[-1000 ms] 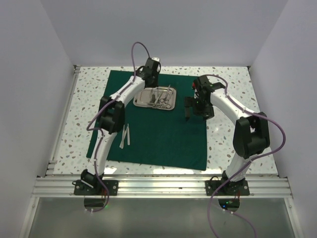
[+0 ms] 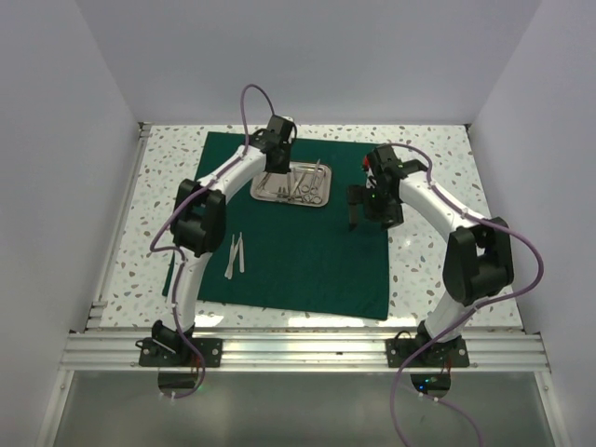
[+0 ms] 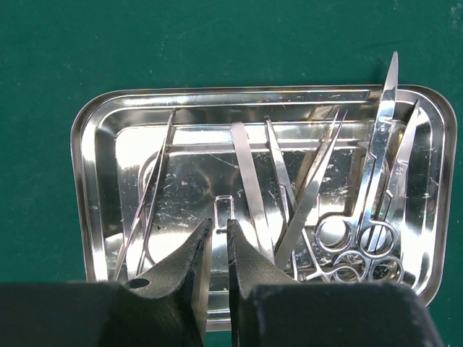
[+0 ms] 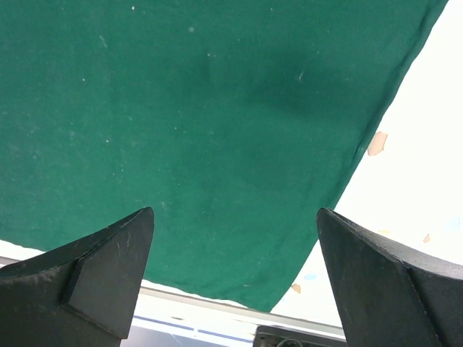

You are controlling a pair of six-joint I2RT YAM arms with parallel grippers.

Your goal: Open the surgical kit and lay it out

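In the left wrist view a shiny metal tray [image 3: 289, 97] holds several instruments. Thin tweezers [image 3: 154, 199] lie on its left, a flat-sided instrument [image 3: 249, 184] in the middle, slimmer pointed ones beside that, and scissors [image 3: 376, 159] at the right with tips over the rim. My left gripper is over the tray, narrowly open, nothing gripped; a small bright reflection shows beyond its tips. Two slender instruments [image 2: 241, 253] lie side by side on the green cloth [image 2: 312, 265] at left. My right gripper is wide open above the cloth, empty.
Bare cloth fills the middle and front right. Speckled tabletop [image 2: 438, 279] shows along both sides. My left arm [image 2: 197, 228] reaches over the cloth's left part, and my right arm [image 2: 447, 209] comes in from the right.
Tweezers and the flat-sided instrument now lie separately in the tray. The right gripper has barely shifted.
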